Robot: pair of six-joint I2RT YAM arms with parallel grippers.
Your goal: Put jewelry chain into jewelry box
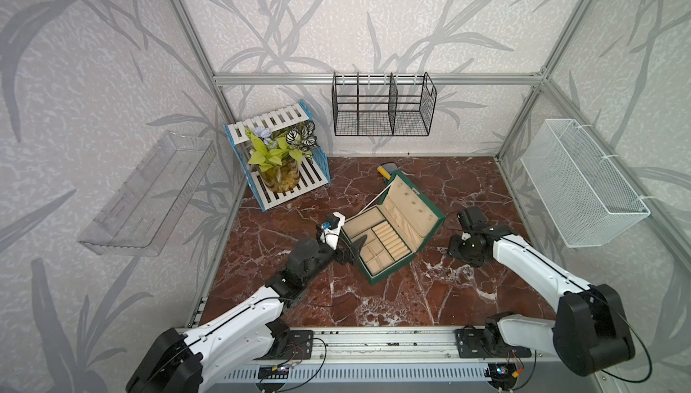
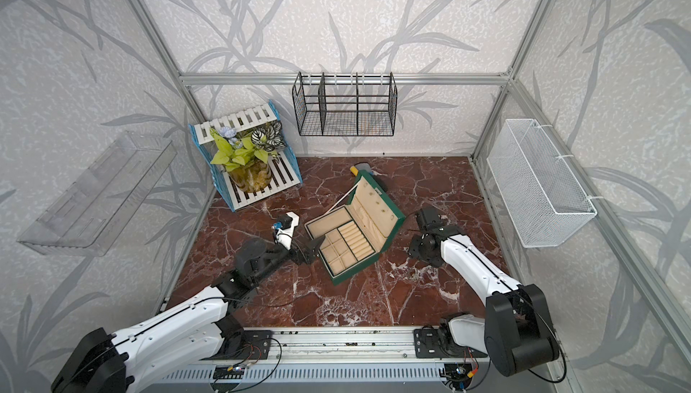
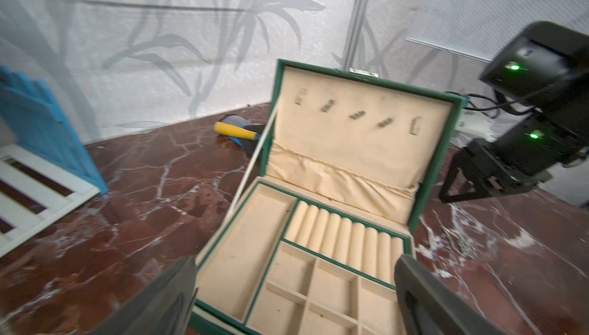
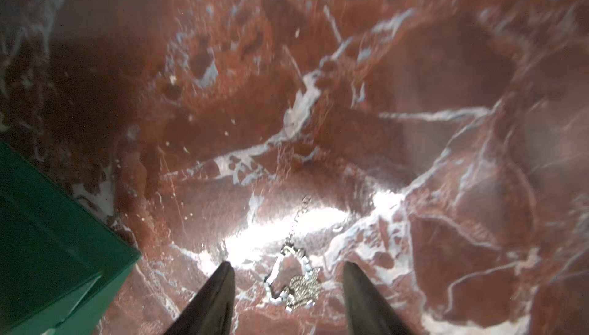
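Observation:
The silver jewelry chain lies loosely bunched on the marble table, right of the box; the left wrist view shows this chain (image 3: 460, 241) too. In the right wrist view my right gripper is part open above it, the chain between and below the fingers, not gripped. The green jewelry box (image 1: 381, 238) has its lid (image 3: 362, 132) raised and beige compartments (image 3: 328, 279) exposed, empty as far as visible. At the box's left side, my left gripper stands open with nothing between its fingers.
A blue and white planter stand (image 1: 309, 170) with a plant occupies the back left. Behind the box lies a yellow-handled tool (image 3: 236, 131). A black wire basket (image 1: 383, 105) hangs on the back wall, a white one (image 1: 583, 180) on the right. The front table is clear.

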